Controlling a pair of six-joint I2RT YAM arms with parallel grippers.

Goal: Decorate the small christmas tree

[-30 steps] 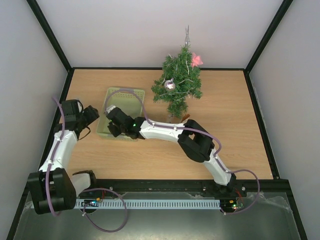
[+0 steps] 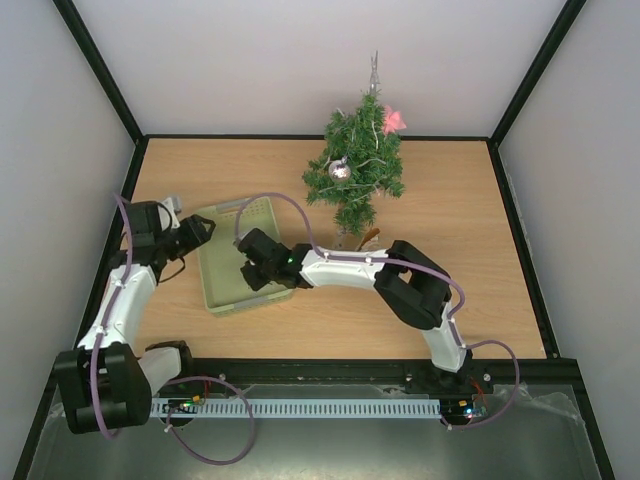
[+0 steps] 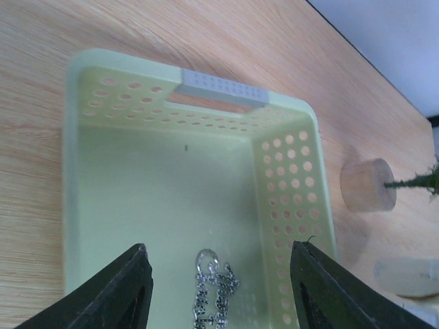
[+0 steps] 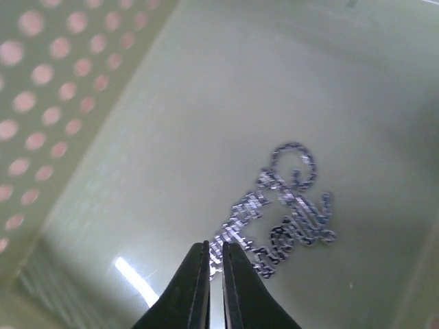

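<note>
A silvery beaded ornament with a curled hook (image 4: 295,219) lies flat on the floor of the green basket (image 2: 205,262). In the right wrist view my right gripper is shut, its tips in front of the ornament's lower left part; nothing shows between them. From the left wrist view, my left gripper has its fingers apart over the basket, with the ornament below the gap. The small Christmas tree (image 2: 358,165) stands at the back, carrying a silver ball (image 2: 339,170), a pink bow (image 2: 392,121) and a silver topper (image 2: 374,75).
Right of the basket stands the tree's pale round base (image 3: 367,185). My right arm (image 2: 345,270) reaches across the table in front of the tree. The table's right side (image 2: 455,220) is clear.
The basket has turned and shifted, its near end now further right and lower. My right gripper moved right and slightly down with it. The left gripper shifted slightly right; the tree stayed put.
</note>
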